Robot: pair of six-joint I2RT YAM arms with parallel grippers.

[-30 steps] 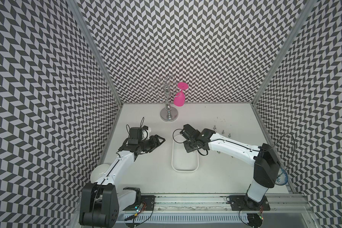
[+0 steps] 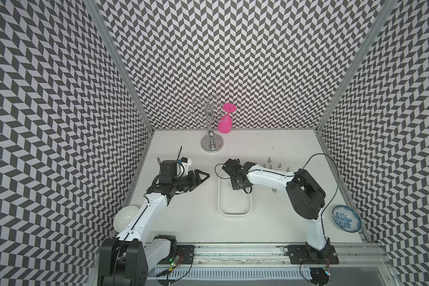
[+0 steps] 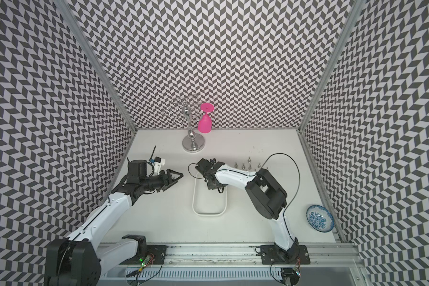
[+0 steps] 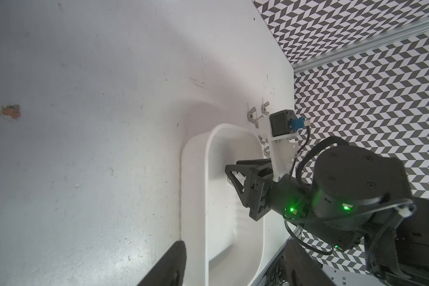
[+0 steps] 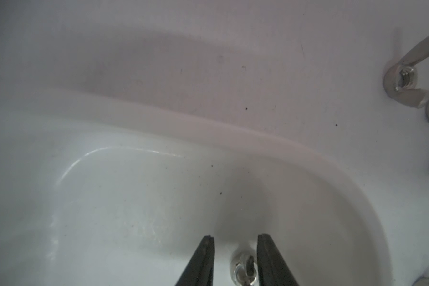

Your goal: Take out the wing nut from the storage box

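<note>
In the right wrist view, a silver wing nut [image 5: 244, 269] stands on the floor of the white storage box [image 5: 128, 200]. My right gripper is open and low over it, one finger on either side; a gap shows between the nut and each finger. From the left wrist view, the right fingers [image 4: 238, 190] reach down inside the box [image 4: 194, 200], largely covering the nut. My left gripper is open and empty, held above the table to the left of the box.
Several more wing nuts [image 5: 405, 78] lie on the table right of the box. A metal stand [image 2: 211, 142] and a pink goblet [image 2: 225, 125] are at the back. A blue patterned bowl [image 2: 346, 218] sits far right, a white bowl [image 2: 125, 218] far left.
My right gripper has come down into the box, and the nut now sits between its fingers. The box has shifted slightly right. The left arm has barely moved.
</note>
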